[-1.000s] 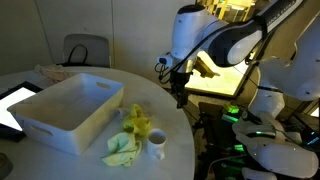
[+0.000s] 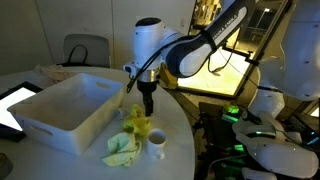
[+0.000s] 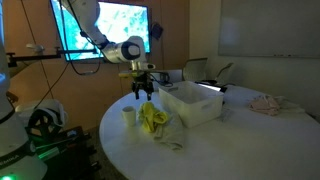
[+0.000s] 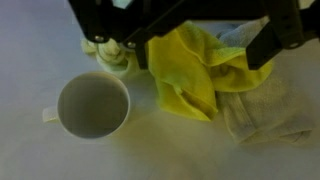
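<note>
My gripper [image 2: 140,95] hangs over the table, above the yellow cloth [image 2: 136,122], with its fingers apart. In the wrist view the yellow cloth [image 4: 195,70] lies crumpled below and between the dark fingers, and nothing is held. A paler greenish-grey cloth [image 2: 123,150] lies against the yellow one on the side nearer the camera. Beside the cloths stands a white mug [image 2: 157,144], upright and empty in the wrist view. A small cream-coloured object [image 4: 108,54], partly hidden by a finger, sits between mug and yellow cloth.
An open white box [image 2: 72,112] stands beside the cloths. A pinkish cloth [image 3: 268,104] lies farther off on the white table [image 3: 240,150]. Much of the table in front of the box is bare in exterior view 2. A grey chair [image 2: 86,48] stands past the far edge.
My gripper has travelled left in exterior view 1, from right of the mug to over the yellow cloth. Cloths, mug and box have stayed put.
</note>
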